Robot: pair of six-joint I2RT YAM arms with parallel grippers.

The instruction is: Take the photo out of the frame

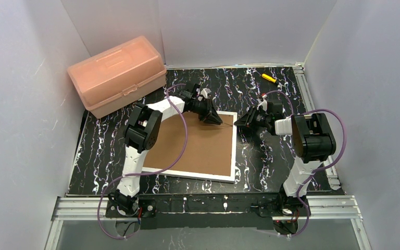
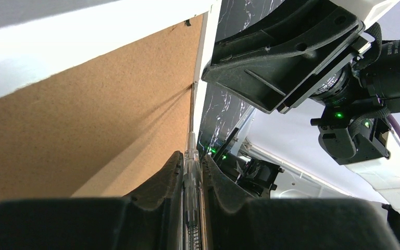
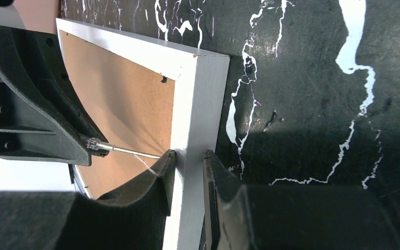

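Note:
The picture frame [image 1: 233, 156] lies back side up, its brown backing board [image 1: 203, 151] inside a white border. My left gripper is shut on a slim metal tool [image 3: 140, 153] with a clear neck, held above the board. The tool's tip reaches the inner edge of the right border, where the board meets it. Around that same border stands my right gripper, part open, one finger on the inner side and one on the outer; whether both touch it I cannot tell. No photo shows.
A pink lidded box [image 1: 117, 75] stands at the back left. A yellow-handled tool [image 1: 269, 78] lies at the back right. Small dark tabs [image 3: 164, 79] stick out along the frame's inner edge. Black marbled table [image 1: 260, 166] is clear right of the frame.

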